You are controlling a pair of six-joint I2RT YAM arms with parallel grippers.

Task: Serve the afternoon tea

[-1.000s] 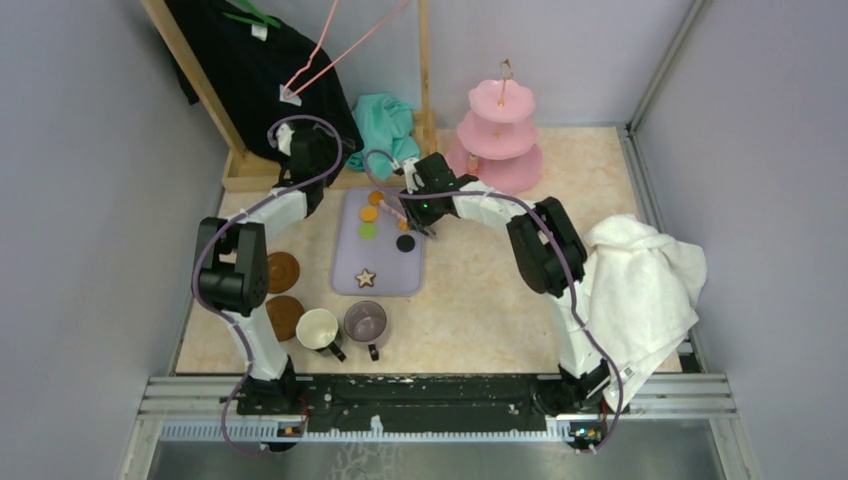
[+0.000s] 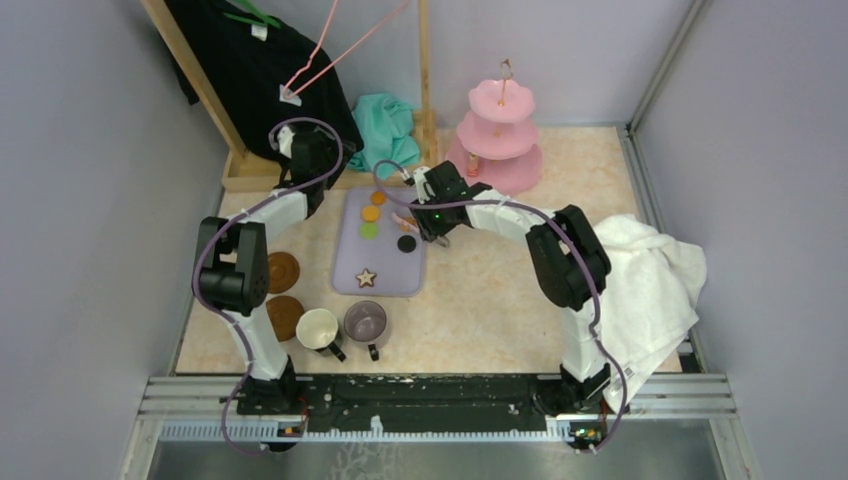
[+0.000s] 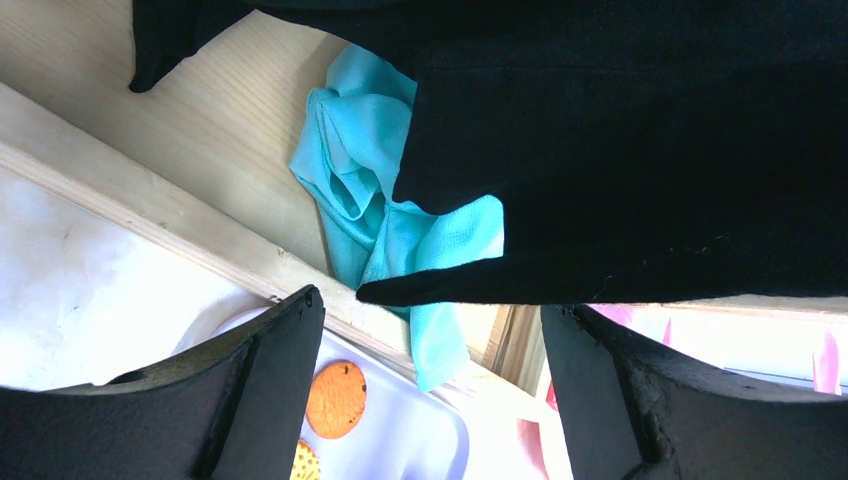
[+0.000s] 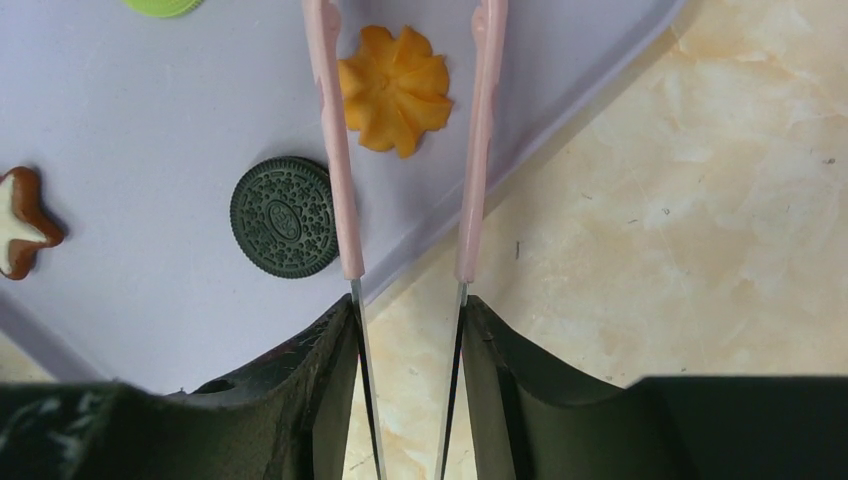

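My right gripper holds pink-tipped tongs (image 4: pixel 480 150), their arms apart on either side of a yellow flower cookie (image 4: pixel 395 90) on the lavender tray (image 4: pixel 170 120). A dark sandwich cookie (image 4: pixel 283 216), a green one (image 2: pixel 369 230), a star cookie (image 2: pixel 366 278) and orange cookies (image 2: pixel 371 213) also lie there. My left gripper is open above the wooden frame, near black cloth (image 3: pixel 620 150) and teal cloth (image 3: pixel 350 140). A pink three-tier stand (image 2: pixel 510 182) stands at the back right.
Two mugs (image 2: pixel 318 326) and brown coasters (image 2: pixel 283 270) occupy the front left. A white towel (image 2: pixel 645 300) lies at the right. The centre-right table is clear.
My right arm and the tongs have moved slightly right, toward the tray's right edge. The left arm shows no visible movement.
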